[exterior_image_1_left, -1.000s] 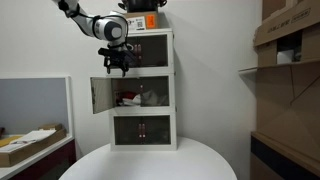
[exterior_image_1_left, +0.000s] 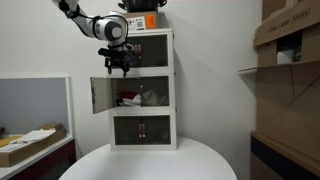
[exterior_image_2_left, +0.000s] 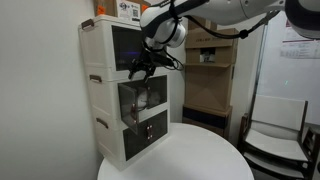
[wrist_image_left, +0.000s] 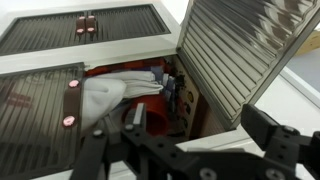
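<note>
A white cabinet (exterior_image_1_left: 173, 96) of three stacked units with dark ribbed doors stands against the wall. In exterior view 1 the middle unit's left door (exterior_image_1_left: 102, 94) is swung outward, while its right door (exterior_image_1_left: 155, 92) is closed. Through the opening, the wrist view shows white cloth (wrist_image_left: 103, 97) and a red item (wrist_image_left: 150, 115) inside. My gripper (exterior_image_1_left: 117, 71) hangs in front of the cabinet, near the top of the swung-out door (wrist_image_left: 245, 45). Its fingers are apart and nothing shows between them.
Closed doors (exterior_image_1_left: 142, 128) front the bottom unit. Orange and dark boxes (exterior_image_1_left: 140, 20) sit on top of the cabinet. The round white table (exterior_image_1_left: 150, 165) is bare in front. Cardboard boxes (exterior_image_1_left: 285, 90) stand at the right.
</note>
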